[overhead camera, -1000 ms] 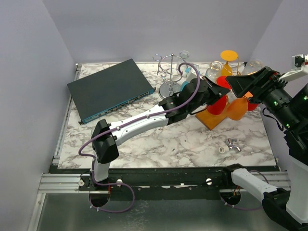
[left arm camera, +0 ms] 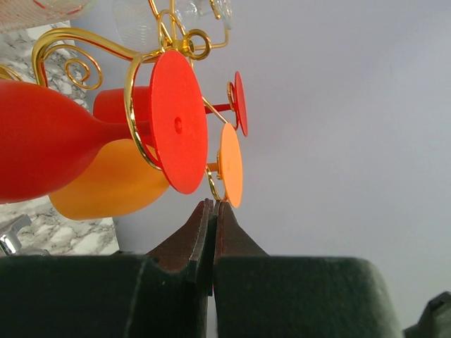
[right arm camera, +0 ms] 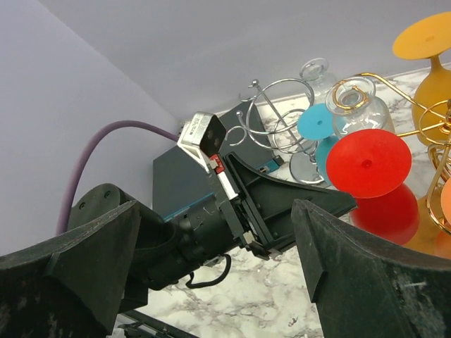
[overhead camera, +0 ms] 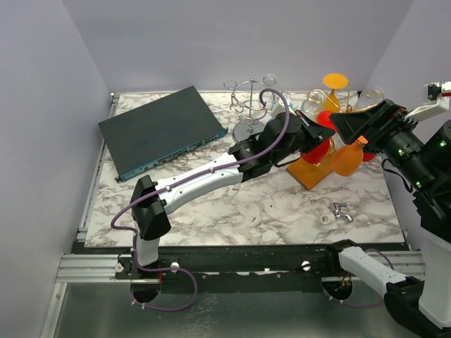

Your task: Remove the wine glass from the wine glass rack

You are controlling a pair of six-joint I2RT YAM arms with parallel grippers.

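The red wine glass [left arm camera: 49, 141] hangs upside down by its round red base [left arm camera: 177, 121] from a loop of the gold rack [left arm camera: 84, 34]. My left gripper is shut with nothing between its fingertips; the base stands clear of them in the left wrist view. In the right wrist view, the left gripper's tip [right arm camera: 352, 204] points at the side of the red glass [right arm camera: 387, 213], just below its base. My right gripper [overhead camera: 337, 120] has its fingers [right arm camera: 352, 271] spread wide, empty, above and beside the rack.
Orange glasses [overhead camera: 346, 160], a yellow glass [right arm camera: 431, 105] and clear glasses crowd the same rack. A silver rack [overhead camera: 248, 105] with blue pieces stands left of it. A dark flat device [overhead camera: 165, 130] lies at left, a faucet [overhead camera: 337, 213] in front. Marble between is bare.
My left gripper has drawn slightly back from the red glass. The right arm has shifted slightly.
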